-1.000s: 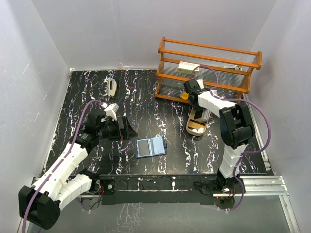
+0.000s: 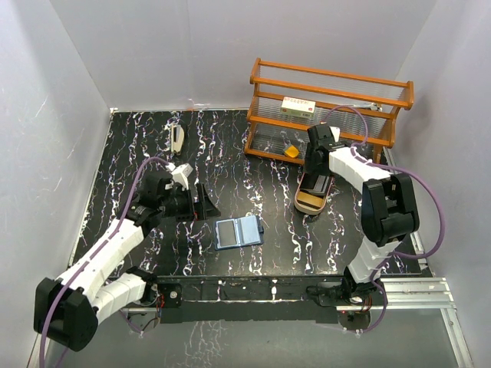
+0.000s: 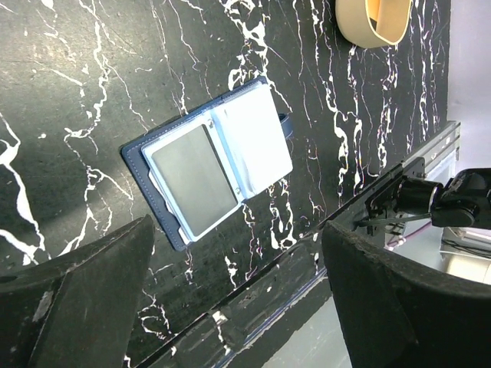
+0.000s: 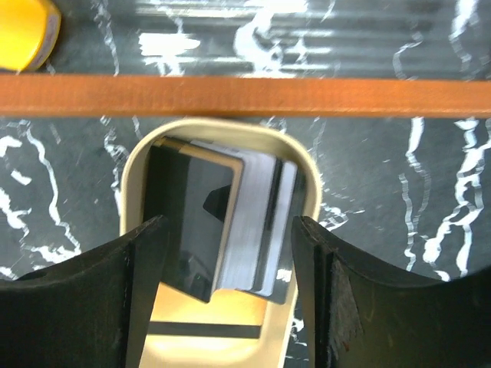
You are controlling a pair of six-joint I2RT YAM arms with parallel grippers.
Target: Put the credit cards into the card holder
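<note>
The blue card holder (image 2: 238,231) lies open on the black marble table, clear sleeves facing up (image 3: 196,179). My left gripper (image 2: 205,203) hovers above and left of it, fingers apart with nothing between them. A cream oval box (image 2: 310,205) at the shelf's front holds several flat dark and silver cards (image 4: 189,218), over an orange floor or item. My right gripper is open just above this box, fingers at either side over the cards, nothing visibly held.
A wooden wire shelf (image 2: 330,80) at the back right carries a white box (image 2: 298,106) and a yellow object (image 2: 291,151). A pale item (image 2: 176,138) lies at the back left. The table's middle is clear.
The right arm and gripper have shifted to the right over the cream box. My left gripper has moved very slightly right.
</note>
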